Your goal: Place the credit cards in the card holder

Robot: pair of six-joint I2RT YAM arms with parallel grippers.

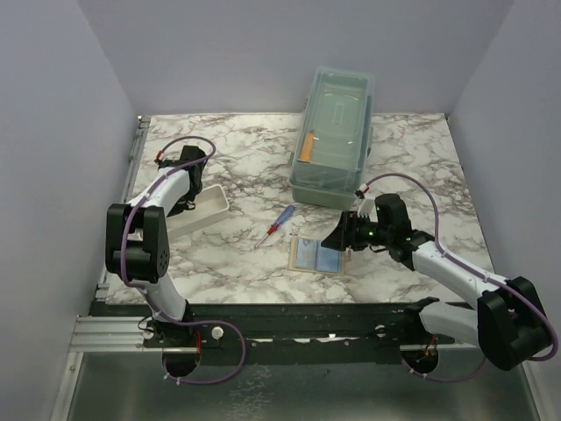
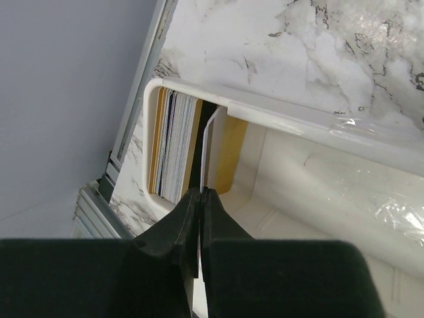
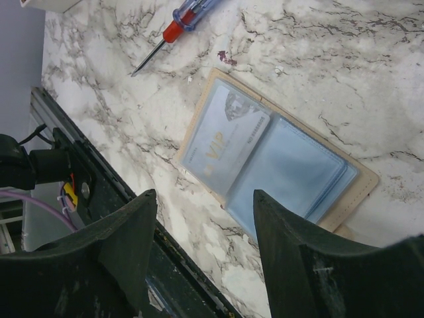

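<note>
A white card holder (image 1: 215, 203) lies at the left; in the left wrist view it holds a packed row of cards (image 2: 173, 142) at one end. My left gripper is inside it, shut on a thin upright pale card (image 2: 215, 132) beside that row, in front of a yellow card (image 2: 232, 146). Near the front centre, an open beige card wallet lies flat: a pale VIP card (image 3: 222, 139) in its left side and empty blue pockets in its right. My right gripper is above them, open, with nothing between its fingers.
A screwdriver (image 1: 276, 224) lies at the centre. A lidded translucent box (image 1: 337, 123) stands at the back right. The marble table (image 1: 245, 149) is clear at the back middle and far right.
</note>
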